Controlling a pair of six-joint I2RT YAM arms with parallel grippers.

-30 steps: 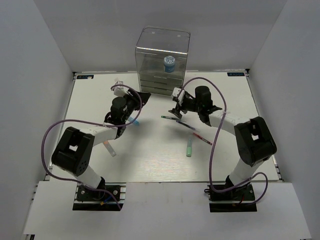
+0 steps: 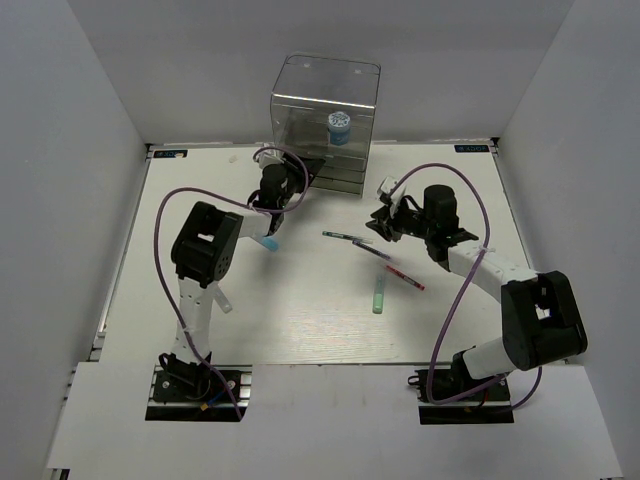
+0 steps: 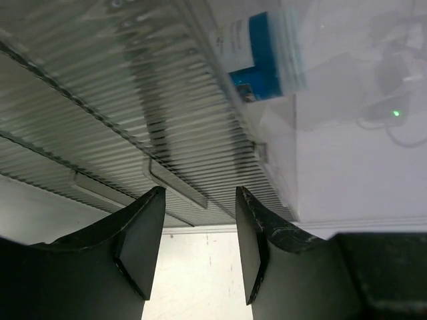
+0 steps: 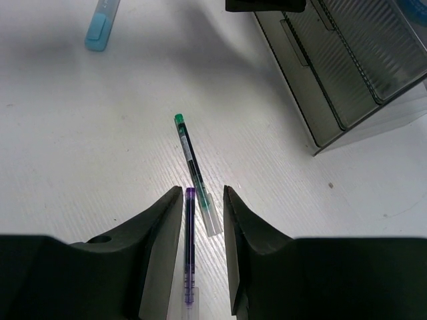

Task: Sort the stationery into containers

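Note:
My left gripper (image 2: pixel 300 165) is open at the front of the clear drawer organizer (image 2: pixel 322 90), close to its drawer fronts (image 3: pixel 187 120). A blue container (image 3: pixel 257 60) shows through the plastic. My right gripper hangs over the pens on the table, fingers apart and empty. A green-capped pen (image 4: pixel 190 153) and a purple pen (image 4: pixel 190 240) lie below it. A red pen (image 2: pixel 405 277), a green item (image 2: pixel 378 293), a blue item (image 4: pixel 100 27) and a pale item (image 2: pixel 222 297) lie on the table.
The organizer stands at the back centre. The table's front middle and right side around the right arm have free room (image 2: pixel 310 320).
My left gripper has moved right and up to the organizer's front. My right gripper has moved right and toward the front, away from the organizer.

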